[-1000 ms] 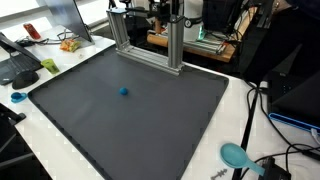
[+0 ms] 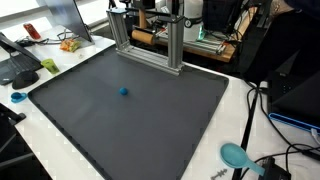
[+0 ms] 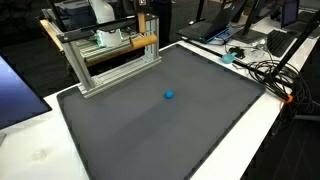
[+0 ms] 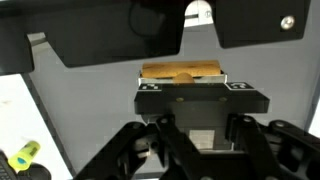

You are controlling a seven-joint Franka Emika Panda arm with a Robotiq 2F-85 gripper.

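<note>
A wooden tool like a mallet [image 4: 170, 70] shows past the fingertips in the wrist view, its long pale piece lying crosswise. My gripper is shut on it, though dark parts hide most of the grip. In exterior view 2 its wooden piece [image 3: 147, 42] lies level by the metal rack [image 3: 110, 75], below an upright wooden part. Exterior view 1 shows the wooden tool [image 2: 145, 37] left of the rack's upright [image 2: 175, 45]. The gripper itself is hard to make out in the exterior views.
A small blue object [image 2: 123, 91] sits on the wide dark mat [image 2: 130, 120], which is otherwise clear. A green item [image 2: 49, 65] stands at the left, and a teal spoon-like thing [image 2: 236, 155] rests on the near white table. Cables lie at the right.
The wooden tool by the rack has shifted left in exterior view 1, and more of its length shows. The blue object and the mat have stayed put.
</note>
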